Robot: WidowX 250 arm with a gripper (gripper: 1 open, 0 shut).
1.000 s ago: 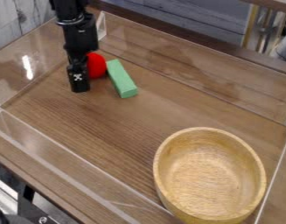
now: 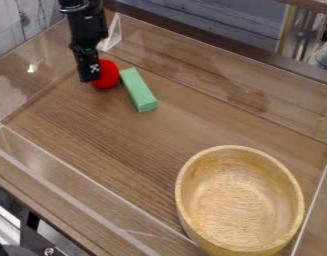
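The dark gripper (image 2: 88,70) reaches down at the upper left, its lower end at the left side of a red round object (image 2: 107,75), partly in front of it. Whether its fingers touch the object, and how far they stand apart, is too small to tell. A green block (image 2: 139,90) lies just right of the red object. A large round tan bowl (image 2: 239,175) sits at the lower right.
The wooden surface (image 2: 152,160) is clear in the middle and upper right. Pale walls or edges border it on the left and along the top right.
The gripper has moved up and back, away from the viewer. The red object shows more of its lower part. The green block and bowl have not visibly moved.
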